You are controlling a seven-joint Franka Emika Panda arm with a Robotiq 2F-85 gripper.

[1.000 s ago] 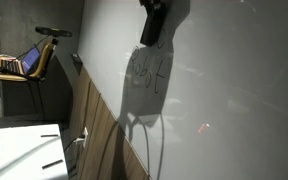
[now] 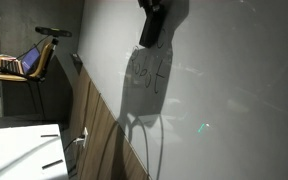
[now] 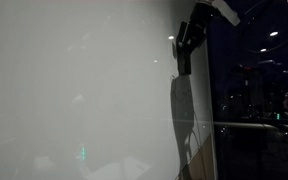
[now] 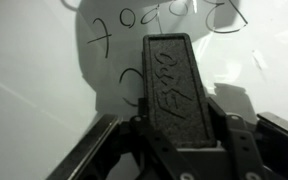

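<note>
A dark block eraser [image 4: 176,90] with raised "EXPO" lettering fills the middle of the wrist view. My gripper is shut on its sides, one black finger left and one right. Behind it, thin dark handwriting [image 4: 149,17] runs across the whiteboard [image 4: 29,75], partly covered by the eraser. In exterior view 1 the word reads like "Robot", just below the dark eraser [image 2: 152,28]. From the side, in exterior view 2, the eraser [image 3: 184,60] hangs close to the board near its right edge; whether it touches cannot be told.
Wood panelling [image 2: 102,130] borders the board. A white table [image 2: 24,150] with dark pen-like items and chairs [image 2: 39,65] with a laptop [image 2: 29,62] stand off to the left. Much of the board is bare. The arm's shadow falls over the writing.
The small light spot on the board has turned from reddish to green. Arm and eraser show no clear movement.
</note>
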